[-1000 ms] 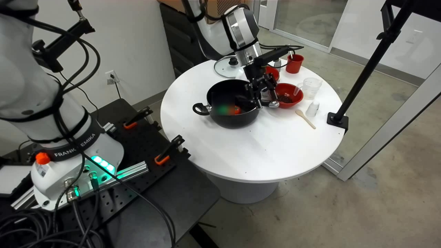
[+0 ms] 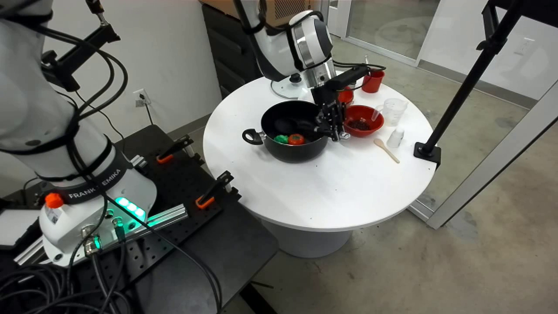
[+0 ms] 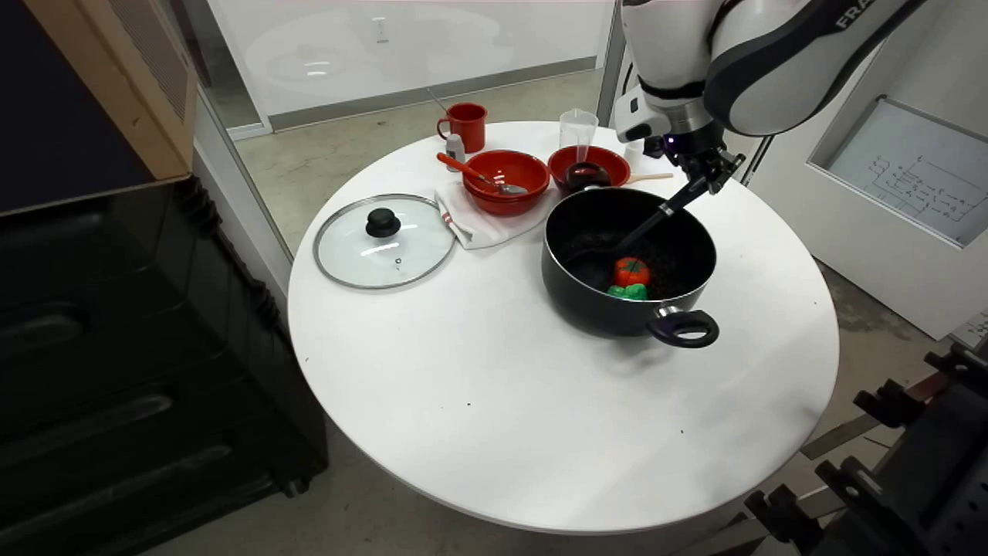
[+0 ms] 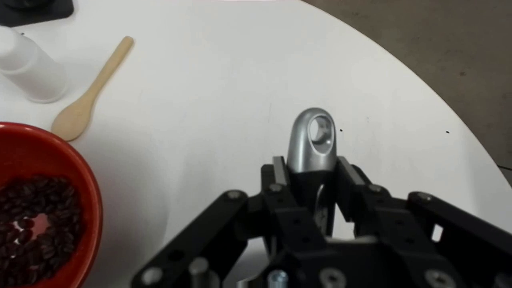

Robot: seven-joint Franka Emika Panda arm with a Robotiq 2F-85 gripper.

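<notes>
My gripper is shut on the dark handle of a long utensil, whose silver end with a hole sticks out past the fingers. In exterior view 2, the utensil's dark shaft slants down from the gripper into the black pot; its head is hard to make out against the dark inside. A red toy tomato and a green toy vegetable lie in the pot. From exterior view 1, the gripper is at the pot's rim, beside a red bowl of dark beans.
Near the bean bowl are a wooden spoon, a white bottle and a clear measuring cup. Further off stand another red bowl, a red mug and a glass lid. The table's front is clear.
The gripper has shifted slightly, and its fingers look closer together around the handle. The utensil's silver end sits a little lower and nearer the fingers. The pot has barely moved.
</notes>
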